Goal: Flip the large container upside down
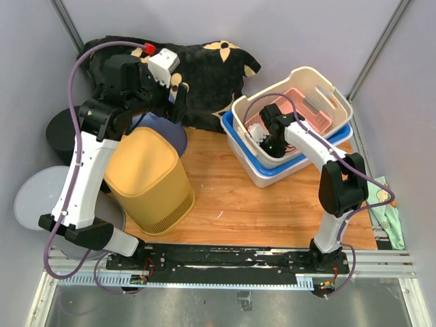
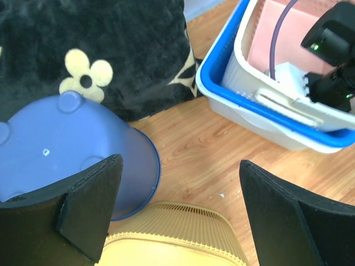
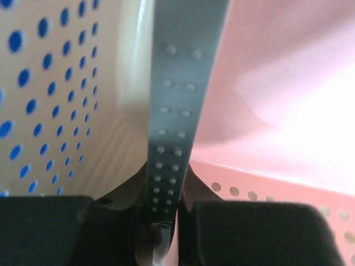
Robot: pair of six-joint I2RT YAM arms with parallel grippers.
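Observation:
At the right, a nested stack holds a pink basket (image 1: 298, 102) inside a beige container (image 1: 325, 88), within a blue container (image 1: 353, 131) and a white one (image 1: 267, 180) outermost. Their openings face up. Reaching into the stack's left part, my right gripper (image 1: 271, 142) is shut on a grey dotted strip (image 3: 172, 94) running between its fingers. I cannot tell which container that strip belongs to. Over the left side my left gripper hangs open and empty, apart from the stack and above the yellow container (image 2: 166, 249) and blue bucket (image 2: 100, 144).
A dark flowered cushion (image 1: 204, 78) leans at the back. A grey bin (image 1: 48, 197) and a black bin (image 1: 61, 133) crowd the left. Bare wooden floor (image 1: 238, 218) lies in the middle, and a green cloth (image 1: 388, 218) hangs at the right edge.

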